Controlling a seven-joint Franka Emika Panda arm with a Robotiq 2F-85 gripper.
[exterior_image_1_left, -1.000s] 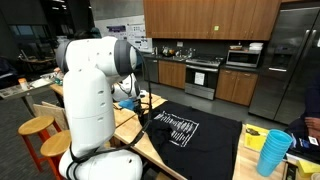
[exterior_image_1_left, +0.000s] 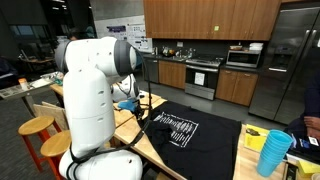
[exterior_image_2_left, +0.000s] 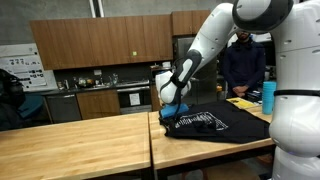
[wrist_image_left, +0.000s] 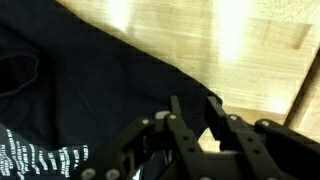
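Note:
A black cloth (exterior_image_1_left: 190, 138) is spread over the table, with loose folds towards its left end. In the wrist view the cloth (wrist_image_left: 110, 85) fills the left and middle, and one edge runs slanting down to a corner beside the right finger (wrist_image_left: 212, 112). My gripper is part open, its two fingertips apart and black cloth showing between them. Whether the pads touch the cloth is hard to tell. In the second exterior view, my gripper (exterior_image_2_left: 171, 118) points down at the cloth's near left end.
Blue cups (exterior_image_1_left: 273, 153) stand at the table's right side, near a yellow item (exterior_image_1_left: 256, 137). Bare wood (exterior_image_2_left: 80, 145) lies left of the cloth. Stools (exterior_image_1_left: 42, 126) stand beside the table, and a person (exterior_image_2_left: 243, 62) is behind it.
The arm and cloth look nearly the same as before; no clear movement shows in the first exterior view.

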